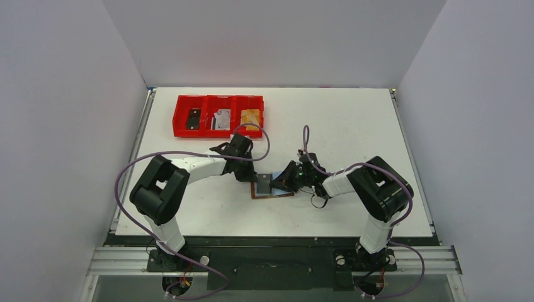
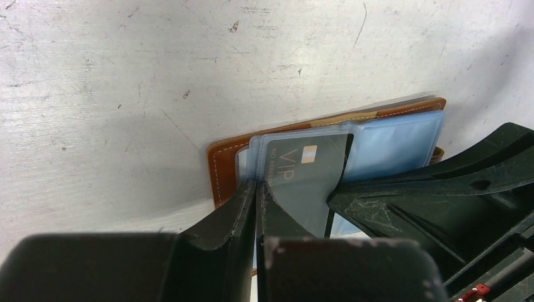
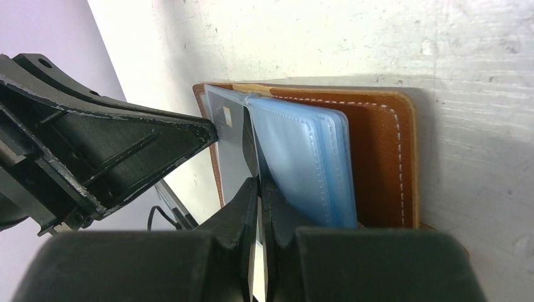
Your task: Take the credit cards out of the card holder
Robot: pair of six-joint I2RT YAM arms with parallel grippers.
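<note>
An open brown card holder (image 1: 272, 195) lies on the table with clear bluish sleeves (image 3: 296, 145) fanned inside. A dark grey card marked VIP (image 2: 302, 173) sits in its left sleeve, its right edge showing near the fold. My left gripper is shut at that sleeve's outer left edge. My right gripper is shut at the card's edge by the fold. Whether either one pinches the thin sleeve or card between its tips is hidden.
A red three-part tray (image 1: 218, 134) stands at the back left. It holds a black card (image 1: 193, 118), white cards (image 1: 221, 119) and yellowish cards (image 1: 250, 117). The table's right back area is clear. Both grippers stand close together over the holder.
</note>
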